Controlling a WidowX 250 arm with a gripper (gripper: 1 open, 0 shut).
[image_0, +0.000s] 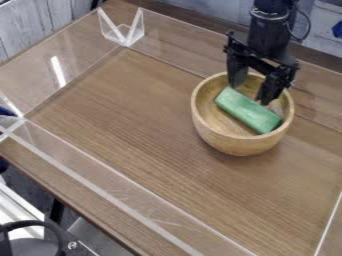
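A wooden bowl (211, 130) sits right of the table's middle, with a green rectangular block (249, 110) lying inside it. My black gripper (251, 83) hangs over the back of the bowl, open, its fingers spread above the block. Whether anything touches the block is hard to tell.
A clear, angular object (122, 25) stands at the back left. Dark cables and a round black part (30, 240) are at the lower left corner. The wooden table (120, 160) is clear to the left of the bowl and in front of it.
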